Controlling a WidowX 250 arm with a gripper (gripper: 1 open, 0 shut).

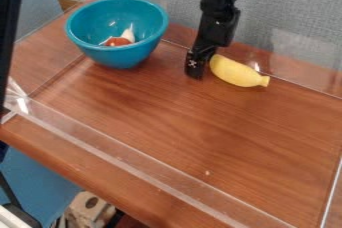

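My black gripper (pixel 201 66) is low over the table, just left of a yellow banana-shaped object (pixel 238 73), close to its left end. I cannot tell how far its fingers are parted or whether they touch the yellow object. A teal bowl (pixel 83 29) sits at the back left, holding a small red and white item (pixel 118 42).
The wooden table (pixel 187 142) is clear at the front and middle. A grey wall stands behind it, and clear plastic edging runs along its sides. The bowl is close to the left of my gripper.
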